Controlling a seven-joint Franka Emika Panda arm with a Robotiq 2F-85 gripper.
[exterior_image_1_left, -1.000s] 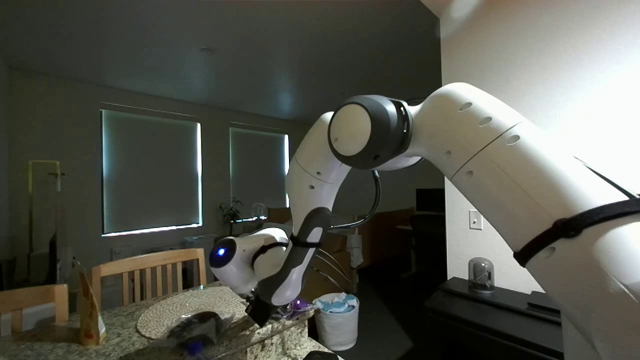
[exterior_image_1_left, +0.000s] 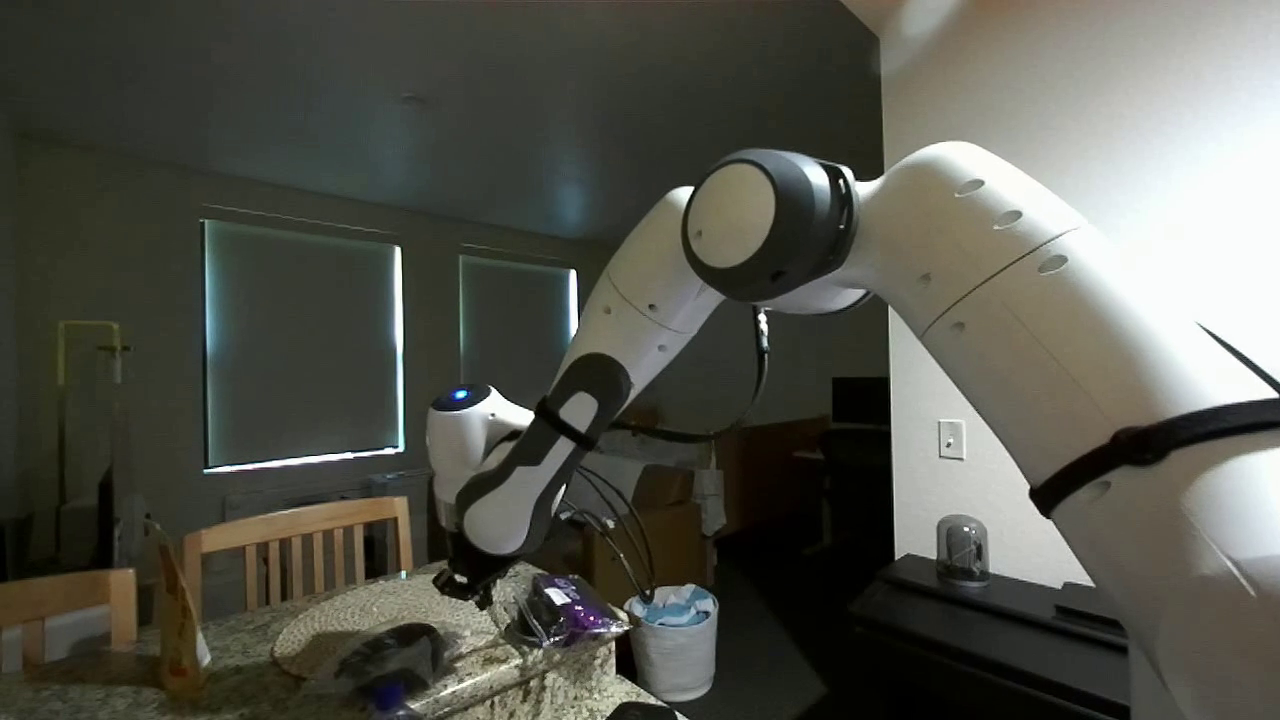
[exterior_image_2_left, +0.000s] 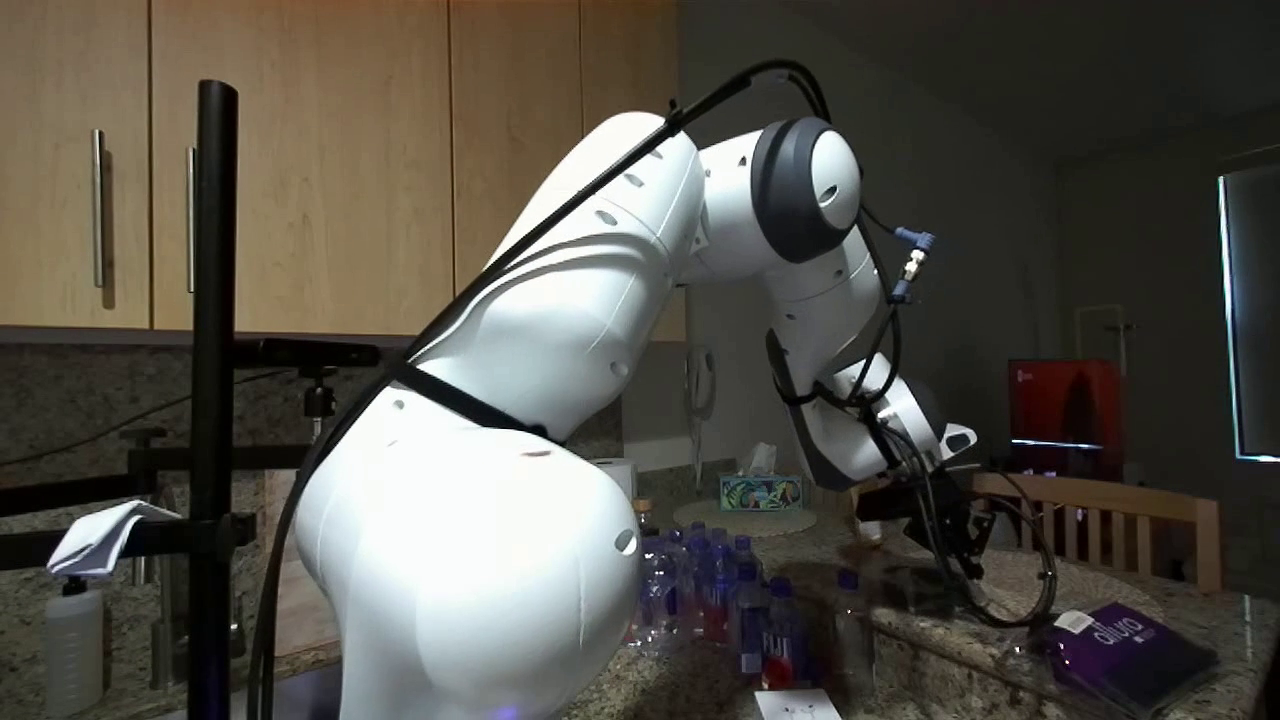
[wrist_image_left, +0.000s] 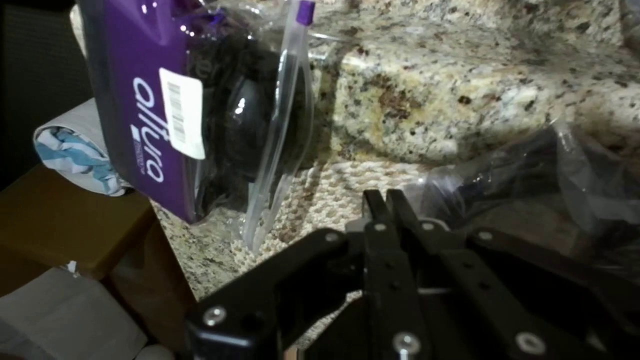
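My gripper is shut in the wrist view, its two fingers (wrist_image_left: 378, 225) nearly together with a narrow gap; nothing clearly shows between them. In exterior view 1 the gripper (exterior_image_1_left: 462, 588) hangs above the granite counter, near the woven mat. A purple-and-black "allura" package (wrist_image_left: 150, 126) in a clear zip bag lies on the counter edge, apart from the fingers. It shows also in exterior view 2 as a purple pack (exterior_image_2_left: 1134, 654). A clear plastic bag with something dark inside (wrist_image_left: 510, 174) lies on the other side of the fingers; contact cannot be told.
The round woven mat (exterior_image_1_left: 330, 630) covers part of the raised counter (wrist_image_left: 480, 96). Several bottles (exterior_image_2_left: 720, 588) stand on the lower counter. A white bin (exterior_image_1_left: 674, 648) stands on the floor past the edge. Chairs (exterior_image_1_left: 300, 528) line the far side.
My hand has risen and shifted left in exterior view 1, and now points more steeply downward. The purple package, mostly hidden behind the hand before, shows clearly. The dark-filled bag looks unmoved.
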